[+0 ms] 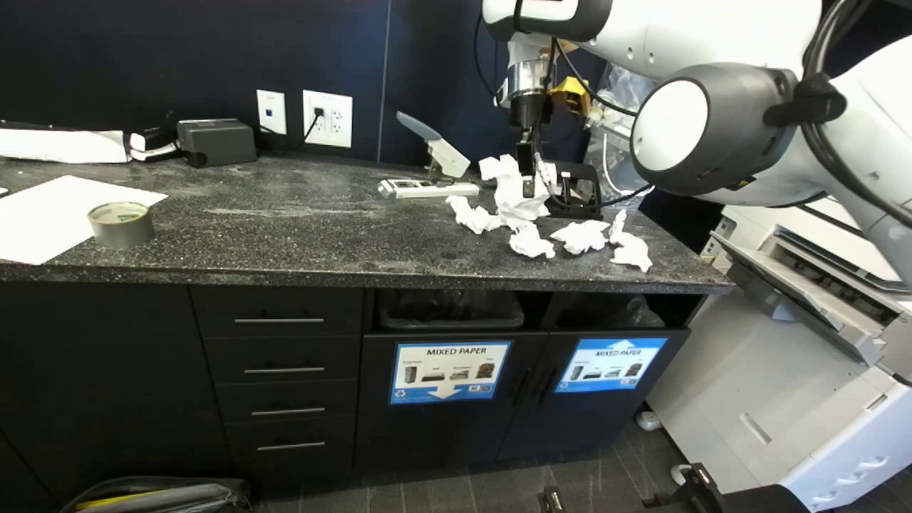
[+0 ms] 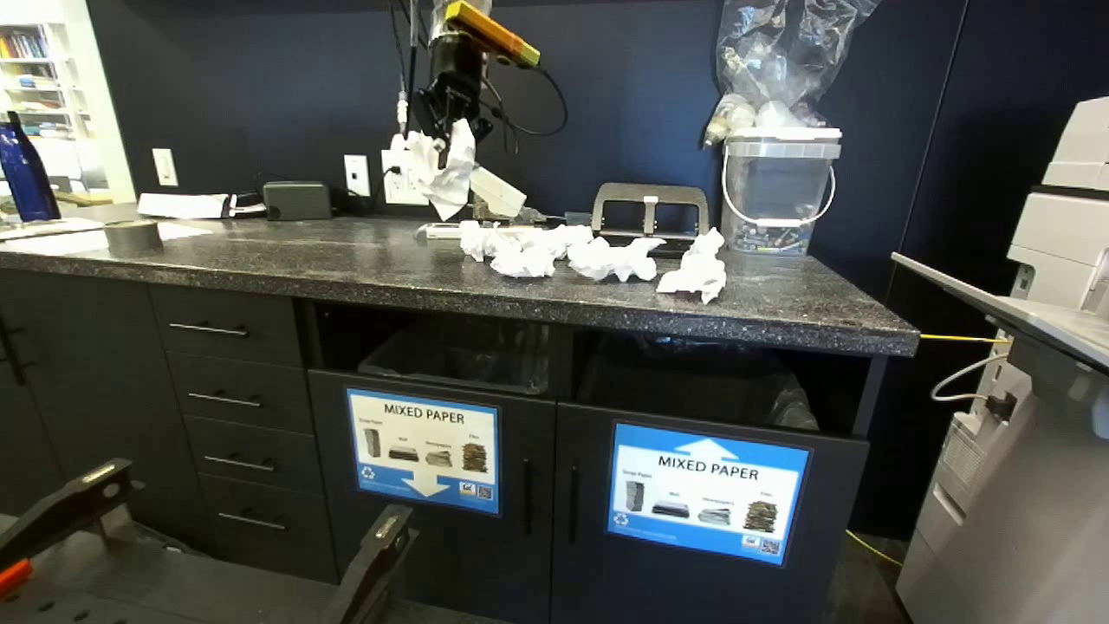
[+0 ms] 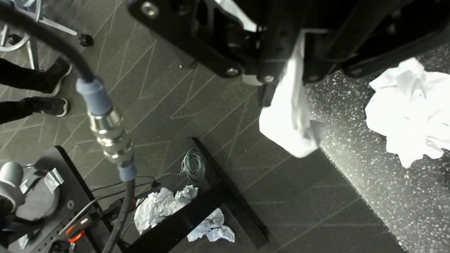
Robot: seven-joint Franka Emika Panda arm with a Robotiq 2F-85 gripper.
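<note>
Pinched in my gripper (image 2: 449, 156) is a piece of crumpled white paper (image 2: 450, 178), held above the counter. The wrist view shows this held paper (image 3: 289, 118) coming out from between the dark fingers, over the counter's edge and the floor. Several more crumpled papers lie in a loose row on the counter: one at the right end (image 2: 697, 269), one beside it (image 2: 611, 259) and others further left (image 2: 522, 250). In exterior view 1 the held paper (image 1: 518, 198) overlaps the row, hiding part of it.
A black hole punch (image 2: 650, 208) and a clear bucket (image 2: 769, 198) stand at the back. A white stapler (image 1: 427, 188) sits open-armed nearby. Below are bin openings (image 1: 451, 309) over doors marked MIXED PAPER. Grey tape (image 1: 121, 224) rests at the left, with bare countertop (image 1: 299, 214) between.
</note>
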